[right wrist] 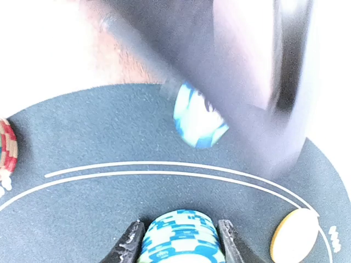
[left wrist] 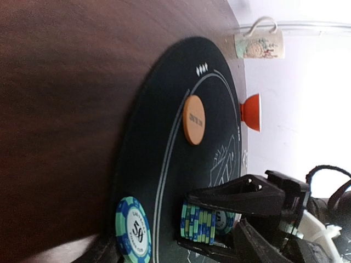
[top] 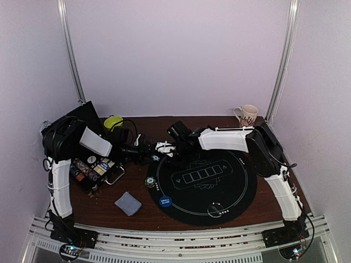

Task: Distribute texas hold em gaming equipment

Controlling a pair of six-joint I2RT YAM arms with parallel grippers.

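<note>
A stack of blue-and-green chips is clamped in my right gripper (top: 169,150), low over the black poker mat (top: 225,189); in the right wrist view the stack (right wrist: 181,235) sits between both fingers. A loose chip marked 50 (left wrist: 133,230) lies near the mat's rim, also visible as a blue-white chip (right wrist: 196,118) by the blurred left fingers (right wrist: 219,71). My left gripper (top: 143,150) is open beside that chip, its fingertips cut off at the bottom of the left wrist view. An orange dealer-like chip (left wrist: 193,120) rests farther along the mat.
The open chip case (top: 93,164) stands at left, a green bowl (top: 113,123) behind it. A grey cloth (top: 128,203) lies in front, near another chip stack (top: 149,182) and the blue small blind disc (top: 165,201). A mug (top: 248,115) stands back right.
</note>
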